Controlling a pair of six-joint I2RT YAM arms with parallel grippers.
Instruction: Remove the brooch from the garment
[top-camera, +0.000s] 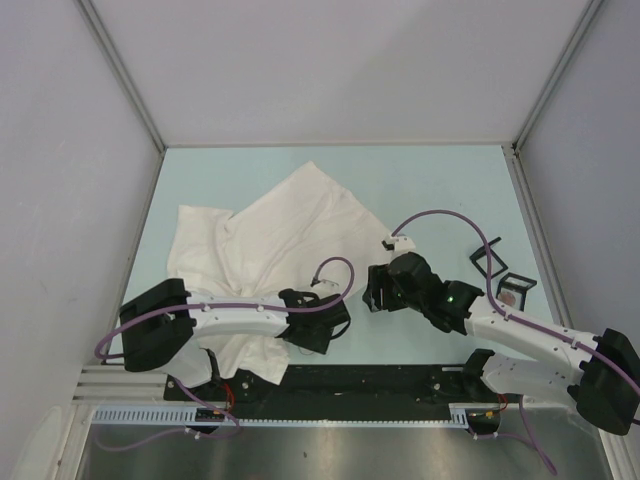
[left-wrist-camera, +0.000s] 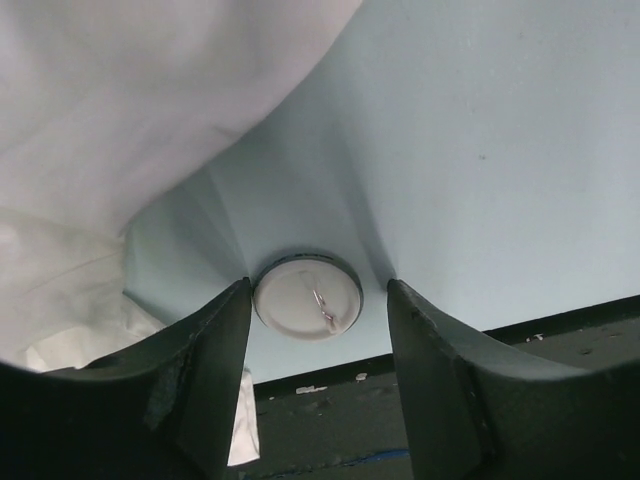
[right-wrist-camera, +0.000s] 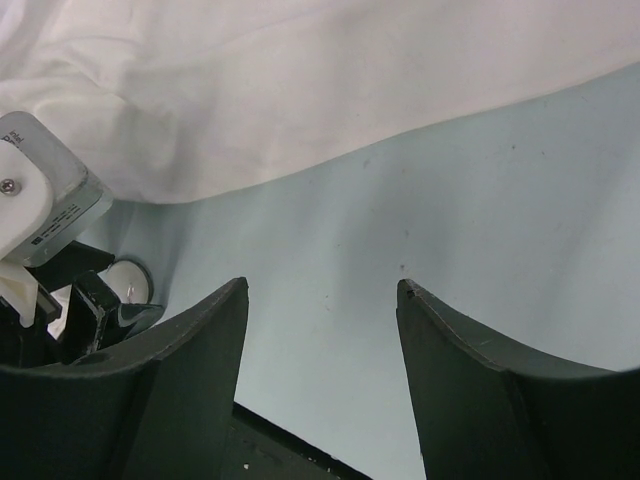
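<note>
A white garment (top-camera: 280, 220) is spread over the left of the pale blue mat. A round brooch (left-wrist-camera: 305, 300) with a small pin lies on the mat below the cloth's edge. My left gripper is low over it with part-open fingers on either side of the brooch. In the right wrist view the brooch (right-wrist-camera: 128, 281) is partly behind the left gripper's body. My right gripper hangs over bare mat right of the left one, part open, with nothing between its fingers.
Two small dark square objects (top-camera: 514, 290) lie at the mat's right. The front edge is a dark strip (top-camera: 385, 380). The back right of the mat (top-camera: 440, 180) is clear.
</note>
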